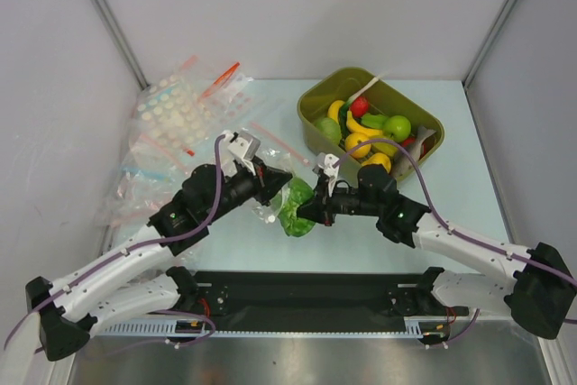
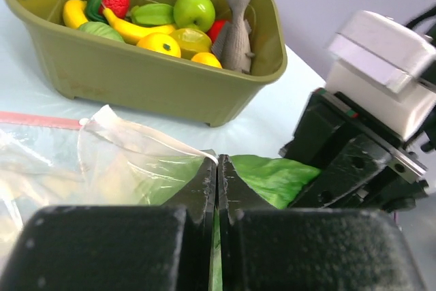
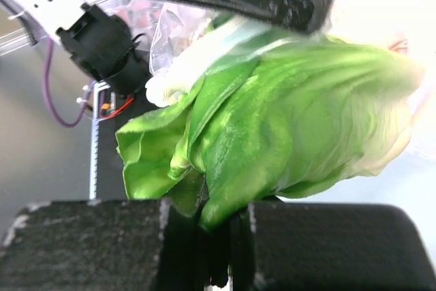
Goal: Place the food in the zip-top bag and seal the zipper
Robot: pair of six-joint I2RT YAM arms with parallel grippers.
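Observation:
A green lettuce-like food (image 3: 286,110) hangs in my right gripper (image 1: 309,215), whose fingers are shut on its leaves. In the right wrist view a clear zip bag drapes over its upper side. The left gripper is shut with the thin white rim of the clear zip bag (image 2: 126,158) at its tips. Part of the green food (image 2: 269,176) shows just beyond those tips, and some of it appears through the bag. From above, the food (image 1: 295,207) sits between the two grippers. How much of it is inside the bag I cannot tell.
An olive bin (image 1: 311,101) of toy fruit, vegetables and a fish stands behind the right arm. More clear bags (image 1: 167,119) lie in a pile at the left. The table's right side is mostly clear.

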